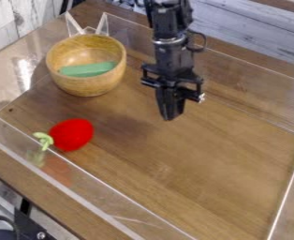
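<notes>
The black gripper (173, 95) hangs over the middle of the wooden table, right of a wooden bowl (106, 50) that holds a green elongated object (84, 70). Its fingers are too small and dark to tell whether they are open or shut. A red object (71, 133) with a small pale green piece at its left lies at the lower left, apart from the gripper.
The wooden table (199, 178) is clear at the right and front. Clear walls or edges border it, and a pale slatted surface lies beyond at the back.
</notes>
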